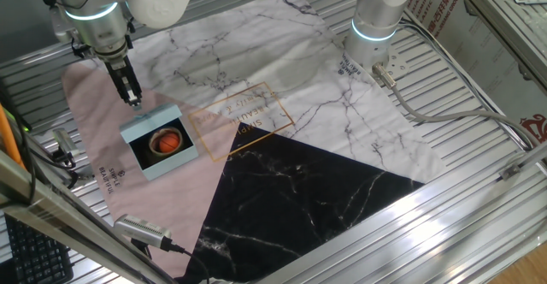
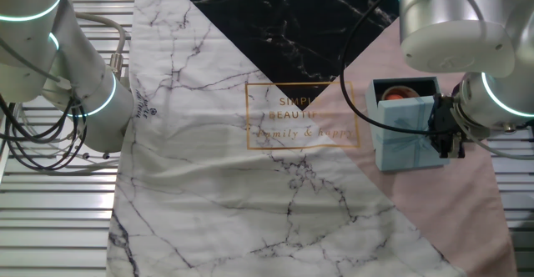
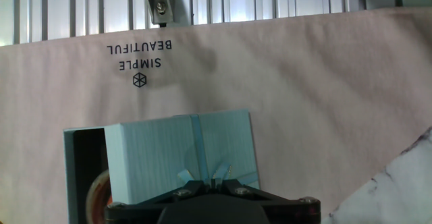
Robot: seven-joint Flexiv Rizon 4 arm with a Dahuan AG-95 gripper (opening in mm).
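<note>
On the pink part of the cloth stands a light blue gift box (image 1: 177, 166), dark inside and partly uncovered. An orange ball (image 1: 169, 142) lies in it, inside a brownish round holder. The box's light blue lid (image 2: 405, 135), tied with a ribbon, sits off to one side and covers only part of the opening. At the lid, my gripper has its fingertips together on the ribbon bow (image 3: 184, 177); the pinched part is mostly hidden by the fingers. From the side, the gripper (image 1: 134, 104) is at the box's back edge, pointing down.
The marble-patterned cloth (image 1: 299, 190) is clear to the right of the box. A grey device (image 1: 144, 231) with a cable is mounted near the front left. A metal arm base (image 1: 373, 40) with cables stands at the back right.
</note>
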